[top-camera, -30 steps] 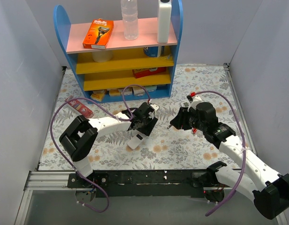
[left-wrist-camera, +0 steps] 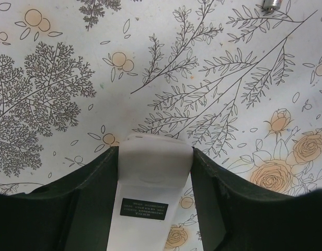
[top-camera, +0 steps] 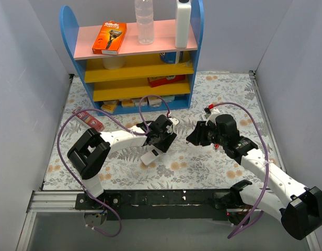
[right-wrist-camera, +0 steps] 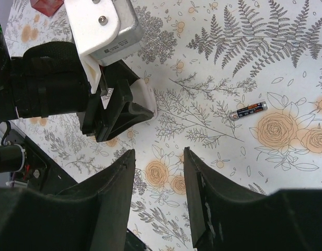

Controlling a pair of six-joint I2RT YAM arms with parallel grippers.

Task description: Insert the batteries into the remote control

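Observation:
The white remote control [left-wrist-camera: 145,219] lies on the patterned table, its dark label facing up. My left gripper is shut on its end, one finger on each side. In the right wrist view only a small part of the remote [right-wrist-camera: 144,98] shows past the left gripper's black fingers. A dark battery with orange markings rests on the table, apart from both grippers; its metal end [left-wrist-camera: 272,4] peeks in at the top of the left wrist view. My right gripper hovers over the table, part open, with nothing between its fingers.
The blue shelf unit [top-camera: 137,86] stands at the back, holding boxes and bottles. A red box [top-camera: 88,120] lies at the left of the table. Purple cables [top-camera: 60,144] loop around both arms. Bare table surrounds the battery.
My right gripper has shifted slightly left in the top view, its arm moving along with it. The left gripper and the remote look almost unmoved.

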